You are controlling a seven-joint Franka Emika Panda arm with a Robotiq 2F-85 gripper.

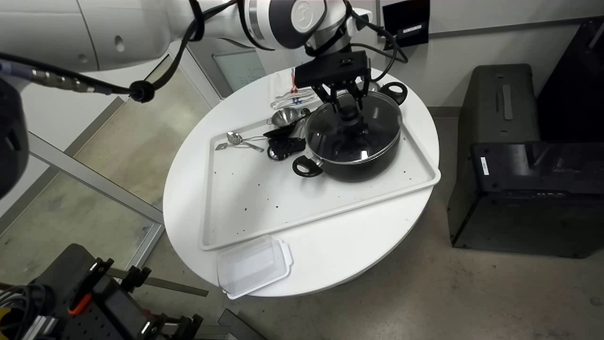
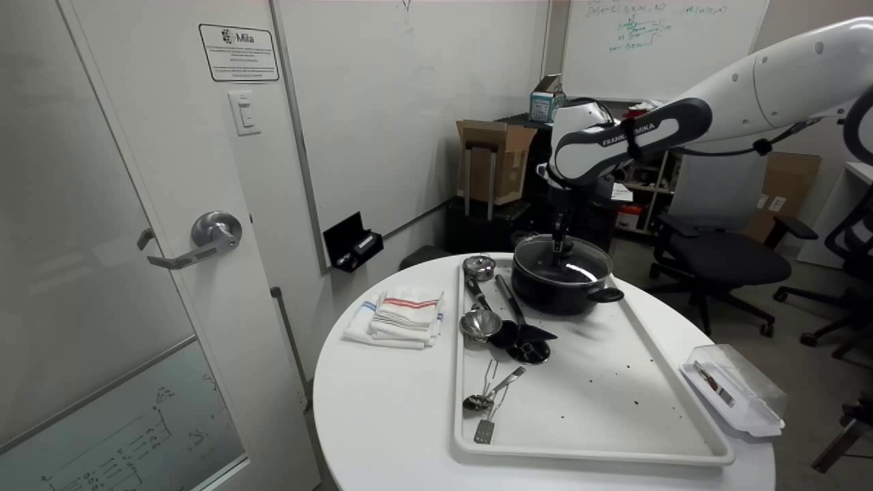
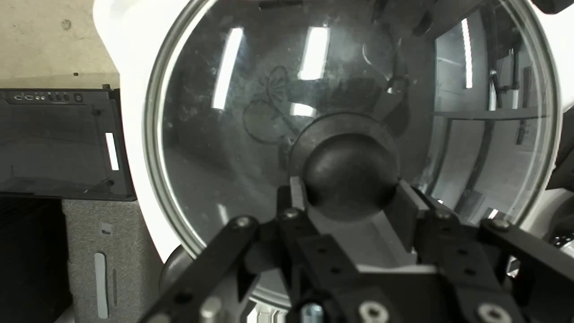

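Note:
A black pot with two loop handles stands at one end of the tray, its clear glass lid on top. My gripper points down over the lid, shut on its round black knob. One finger lies on each side of the knob in the wrist view, with the pads against it. In exterior view 2 the lid looks level on the pot, and no clear gap shows between them. Through the glass, the inside is dark and blurred by reflections.
Close beside the pot on the white tray are black utensils, a small steel strainer and metal spoons. Folded towels and a clear container lie outside the tray. Much of the tray is bare.

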